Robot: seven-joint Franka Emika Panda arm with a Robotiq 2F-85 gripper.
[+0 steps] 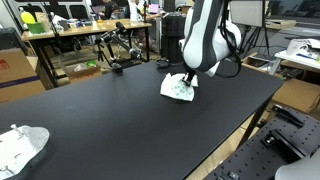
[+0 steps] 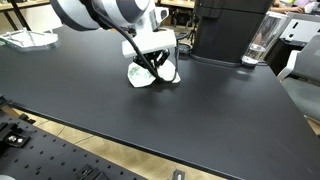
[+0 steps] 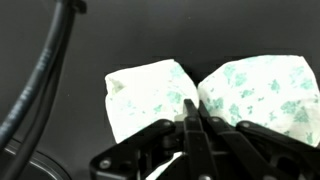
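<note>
A white cloth with a pale green leaf pattern (image 3: 150,92) lies on the dark table, bunched toward my gripper. Its folds run together at the fingertips, with one part spread to each side, so the fingers look shut on a pinch of it. In exterior view 1 the cloth (image 1: 176,90) sits below the arm, toward the right side of the table. From exterior view 2, the gripper (image 2: 156,72) reaches down into the crumpled cloth (image 2: 140,76), which hides the fingertips.
Another white item (image 1: 20,148) lies at the table's left edge in exterior view 1. A black cable (image 3: 38,85) hangs beside the gripper. A dark bin (image 2: 228,30) and a clear container (image 2: 264,38) stand behind. Much of the tabletop (image 1: 105,120) is bare.
</note>
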